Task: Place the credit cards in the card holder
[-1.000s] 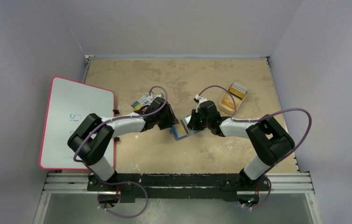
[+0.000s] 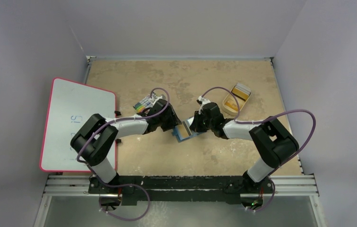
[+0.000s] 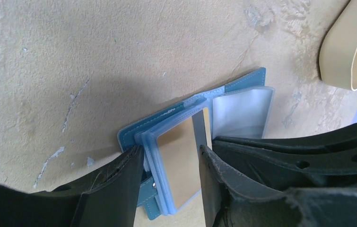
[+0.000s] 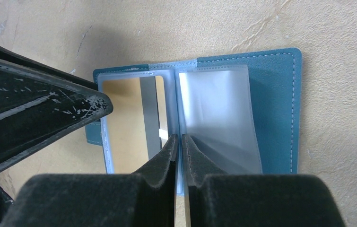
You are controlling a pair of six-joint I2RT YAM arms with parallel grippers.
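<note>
The blue card holder [image 4: 273, 111] lies opened out on the table, with clear sleeves. A gold card with a dark stripe [image 4: 125, 118] is inside its left sleeve; the clear sleeve [image 4: 216, 111] to the right looks empty. Over the left sleeve, my left gripper is open, its fingers on either side of that sleeve's edge and the card. My right gripper stands at the fold between the sleeves, its fingertips close together with a thin strip of plastic showing between them. Whether they pinch it is unclear.
Several colourful cards [image 2: 144, 102] lie behind my left arm. A cream box [image 2: 230, 105] with a card-like item stands at the back right. A whiteboard [image 2: 74, 124] covers the left side. Bare table lies in front of the holder.
The right arm stays in place.
</note>
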